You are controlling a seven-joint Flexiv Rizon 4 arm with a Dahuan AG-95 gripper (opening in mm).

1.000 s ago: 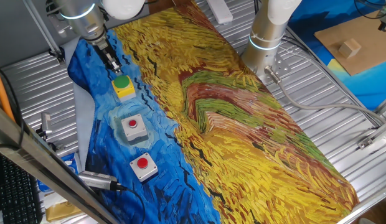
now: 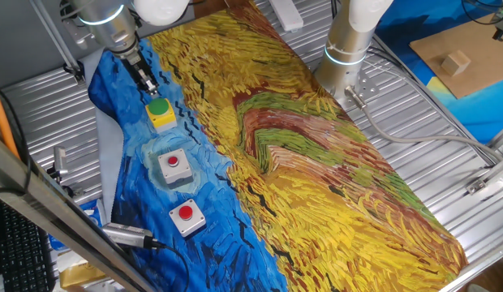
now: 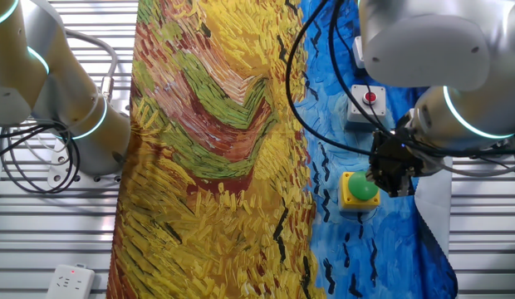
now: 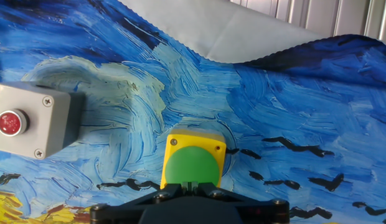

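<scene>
A yellow box with a large green button (image 2: 158,107) stands on the blue part of the painted cloth. My gripper (image 2: 152,92) hangs just beside and above it, its fingertips close to the green cap. In the wrist view the gripper has its fingers together with nothing showing between them, and they overlap the near edge of the green button (image 4: 192,167). Whether they touch it cannot be told. Two grey boxes with red buttons stand in line with it: the nearer one (image 2: 175,167) and a farther one (image 2: 187,218).
The yellow side of the cloth (image 2: 316,203) is bare. The robot's base column (image 2: 343,61) rises at its edge. A black cable (image 3: 303,116) loops across exterior view 2. A white socket block (image 3: 71,282) lies on the slatted metal table.
</scene>
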